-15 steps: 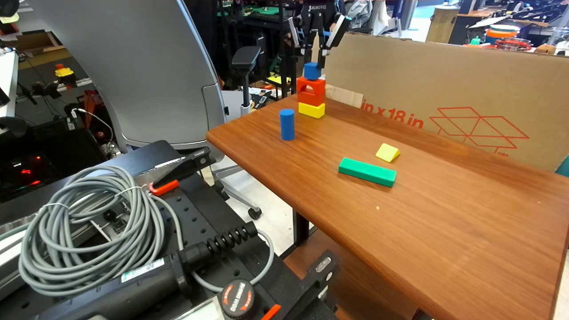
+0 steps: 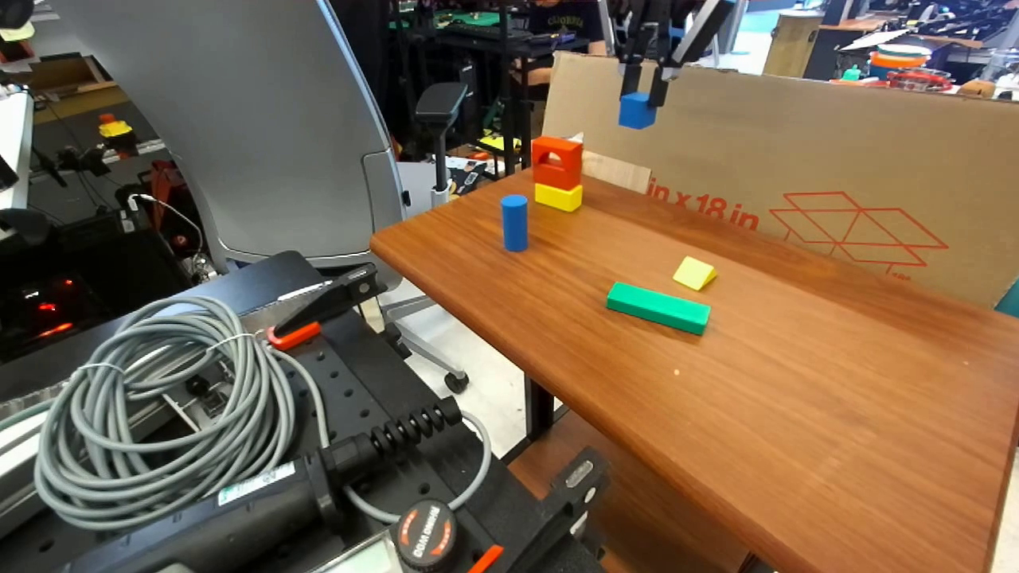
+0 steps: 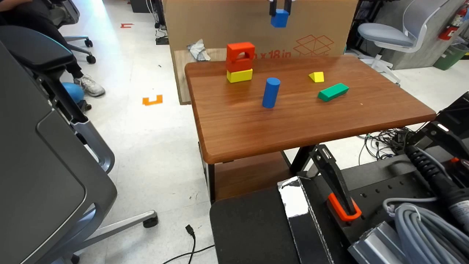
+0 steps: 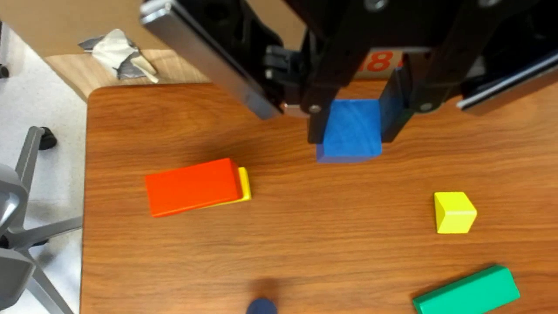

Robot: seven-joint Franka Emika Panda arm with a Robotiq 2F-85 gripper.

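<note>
My gripper is shut on a blue cube (image 4: pixel 351 128), held high above the table's back part. In exterior view 1 the blue cube (image 2: pixel 637 111) hangs to the right of and above a stack. That stack has a red arch-shaped piece (image 2: pixel 556 173) on top of a yellow block (image 2: pixel 559 196). A blue cylinder (image 2: pixel 515 224) stands upright in front of the stack. Farther right lie a yellow wedge (image 2: pixel 694 273) and a long green block (image 2: pixel 658 309). From the wrist, only the top of the cylinder (image 4: pixel 262 306) shows, at the lower edge.
The wooden table (image 2: pixel 812 411) is bare over its right and front parts. A tall cardboard sheet (image 3: pixel 198 26) stands along its back edge. Beside the left edge is a grey chair (image 2: pixel 258 124).
A second ago the blue cube was at the top of the red piece, in the gripper. Now gripper and cube are higher and to the right, clear of the stack.
</note>
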